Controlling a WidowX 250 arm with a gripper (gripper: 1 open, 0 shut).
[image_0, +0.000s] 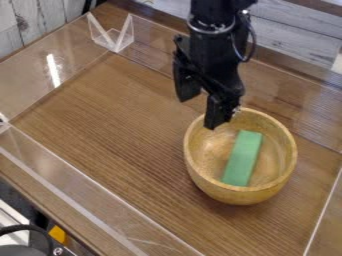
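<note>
My black gripper hangs in the upper middle of the camera view, pointing down, open, above and just behind the upper left of a tan bowl. A green block lies inside the bowl, near its middle, apart from the gripper.
A small clear V-shaped object stands at the back left. The wooden floor of the tray is clear on the left and in front. Pale walls border it at the back and left.
</note>
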